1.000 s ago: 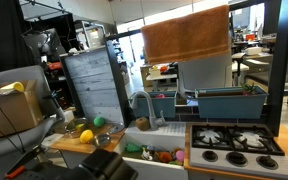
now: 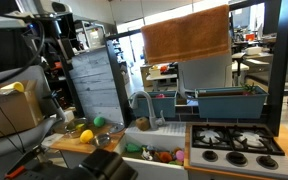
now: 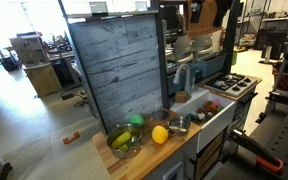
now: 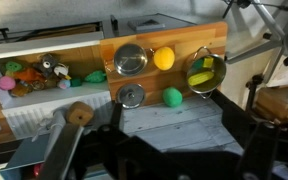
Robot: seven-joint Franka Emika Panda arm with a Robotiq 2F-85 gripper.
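High above the counter, my gripper points down, its dark fingers (image 4: pixel 112 122) spread wide apart with only open air visible between them. Below it in the wrist view lie a yellow ball (image 4: pixel 164 58), a green ball (image 4: pixel 172 97) and a metal pot (image 4: pixel 193 78) with something yellow-green inside. Two round metal pieces, one a pan (image 4: pixel 131 60) and the other a lid (image 4: pixel 131 95), are to the left of the balls. In exterior view 1 the gripper (image 2: pixel 72 52) hangs at upper left, clear of everything on the counter.
The white sink (image 4: pixel 14 100) holds several colourful toys. A faucet (image 2: pixel 142 108) rises behind it, and a stove (image 2: pixel 236 143) stands to the right. Grey wooden panels (image 3: pixel 124 65) back the counter. A brown cloth (image 2: pixel 187 36) hangs above the sink side.
The arm has come into exterior view 1 from the left, moving rightward over the counter. The objects on the counter have stayed where they were.
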